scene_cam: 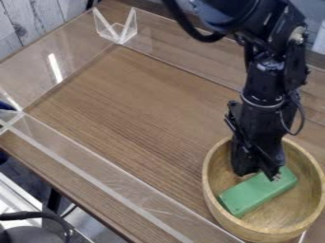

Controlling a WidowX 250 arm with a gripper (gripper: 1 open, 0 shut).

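Note:
My black gripper (254, 161) reaches down from the upper right into a round wooden bowl (223, 216) at the lower right. Its tip is low inside the bowl, beside a green block (260, 195) that lies on the bowl's floor. The fingers look shut; I see nothing held between them, though their dark shapes partly hide the bowl's back part.
The wooden tabletop (127, 104) left of the bowl is clear. Clear plastic edging runs along its left and near sides. A dark cable shows at the lower left.

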